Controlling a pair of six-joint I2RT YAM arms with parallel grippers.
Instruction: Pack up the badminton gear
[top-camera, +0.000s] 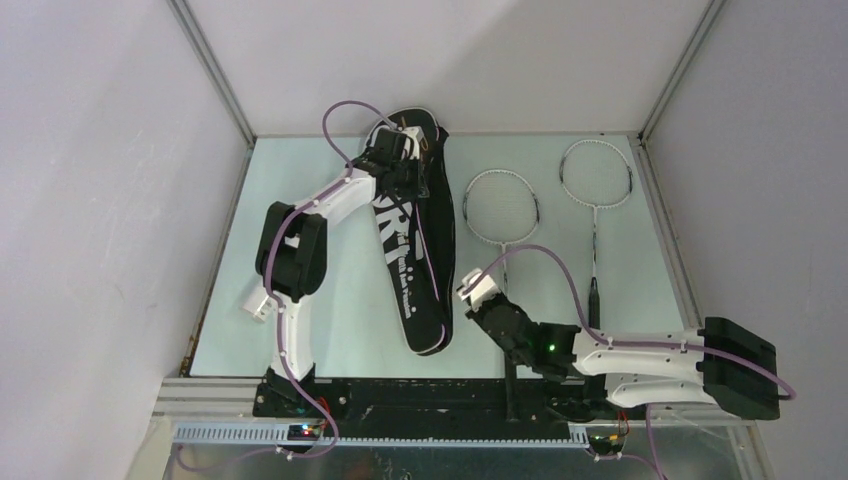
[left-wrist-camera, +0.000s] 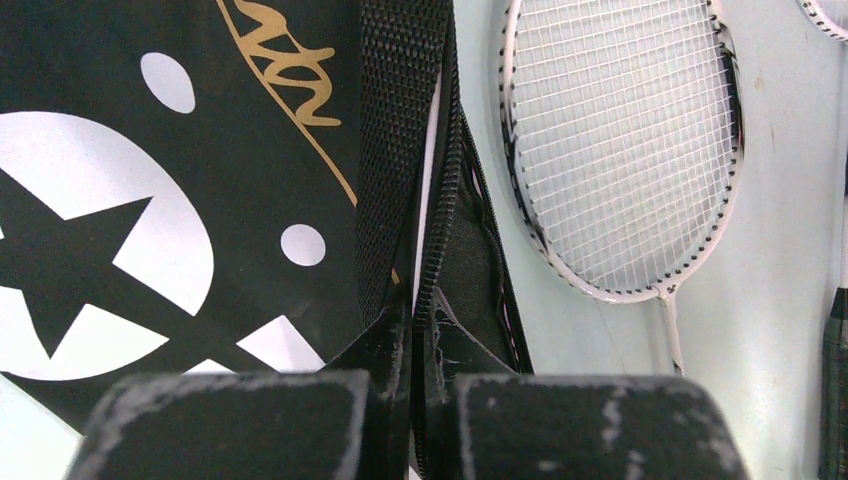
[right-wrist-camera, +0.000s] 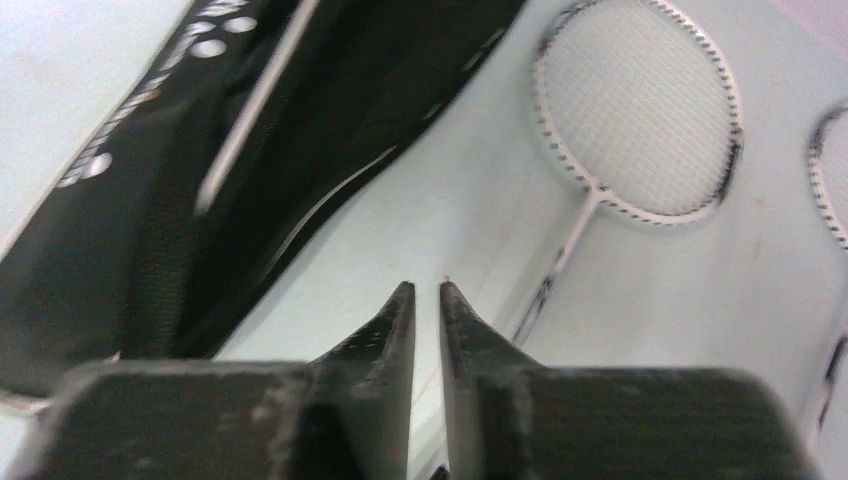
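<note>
A long black racket bag (top-camera: 410, 280) with white lettering lies along the middle. My left gripper is shut at the bag's opening near its upper part, dark fabric and a pale strip running up from the fingertips; whether anything is between them is unclear. Two white rackets lie to the right: the nearer (top-camera: 502, 205) beside the bag, handle toward me, the farther (top-camera: 596, 175) at the right edge. My right gripper is over the nearer racket's shaft, its fingertips a little apart with nothing visible between them; the right wrist view is blurred.
A small white object (top-camera: 258, 300) lies at the left under the left arm. The table (top-camera: 230, 340) is bare left of the bag except for the small white object. Walls border it at back and sides.
</note>
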